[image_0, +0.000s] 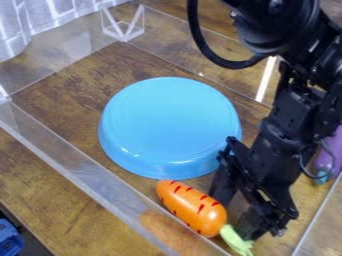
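An orange toy carrot (189, 205) with dark red stripes and a pale green top lies at the bottom centre, along the clear tray wall. My black gripper (247, 205) is low over the floor just right of the carrot, close to its green top. Its fingertips are dark and overlap each other, so whether they are open or shut on anything is unclear.
A light blue round plastic lid or dish (166, 120) fills the middle, left of the arm. A purple object (326, 158) sits at the right edge. Clear walls (60, 150) bound the wooden floor, which is bare at upper left.
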